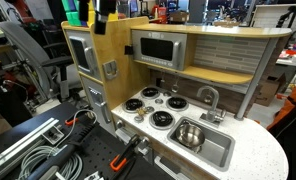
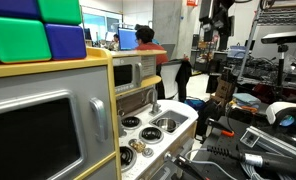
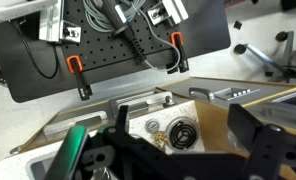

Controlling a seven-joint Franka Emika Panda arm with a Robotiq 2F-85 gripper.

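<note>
My gripper is open, its dark fingers spread wide at the bottom of the wrist view with nothing between them. In exterior view 1 it hangs at the upper left, in front of the wooden cabinet (image 1: pixel 110 50). High at the right of exterior view 2 it appears clear of the counter. A metal pot (image 1: pixel 191 135) sits in the sink (image 1: pixel 216 148) of the toy kitchen. Small brownish items (image 1: pixel 141 115) lie among the burners (image 1: pixel 162 119); their exact kind cannot be made out.
A microwave (image 1: pixel 158 48) is set under the wooden shelf. The faucet (image 1: pixel 213 100) rises behind the sink. Coiled cables (image 3: pixel 113 15) and orange-handled clamps (image 3: pixel 76 68) lie on the dark table (image 3: pixel 48 75). The counter's right end (image 1: pixel 258 150) is clear.
</note>
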